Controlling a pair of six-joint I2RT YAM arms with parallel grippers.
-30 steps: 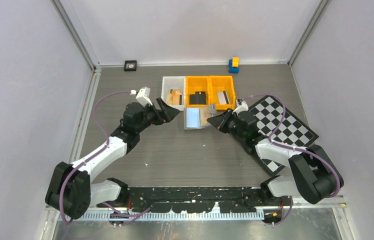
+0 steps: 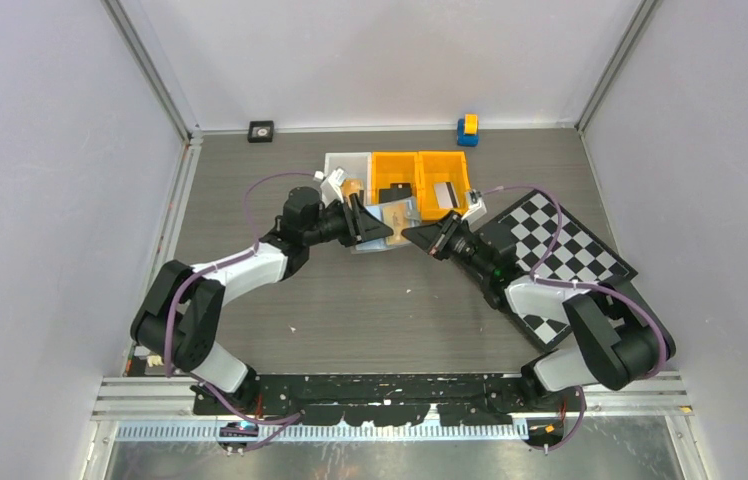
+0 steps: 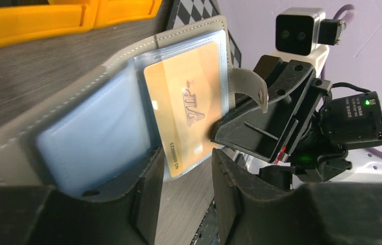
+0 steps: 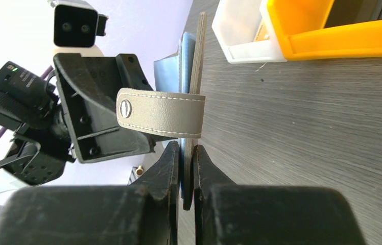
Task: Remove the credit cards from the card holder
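The grey-tan card holder (image 2: pixel 374 247) stands spread open in the air between both arms, with blue-lined sleeves inside. In the left wrist view a gold VIP card (image 3: pixel 191 102) sits in its far sleeve. My right gripper is shut on the holder's edge, its snap strap (image 4: pixel 163 113) sticking out beside the fingers. My left gripper is part open at the holder, one finger in front of the blue sleeve (image 3: pixel 99 132). The gold card's lower corner shows in the gap between its fingertips; whether they touch it I cannot tell.
Behind the holder stand a white bin (image 2: pixel 347 163) with a gold card in it and two orange bins (image 2: pixel 443 163) holding dark and pale cards. A checkered board (image 2: pixel 560 240) lies at right. The table's front middle (image 2: pixel 380 320) is free.
My left gripper has moved right, from clear of the holder to over its left part. The right gripper, still on the holder, has shifted slightly left with it.
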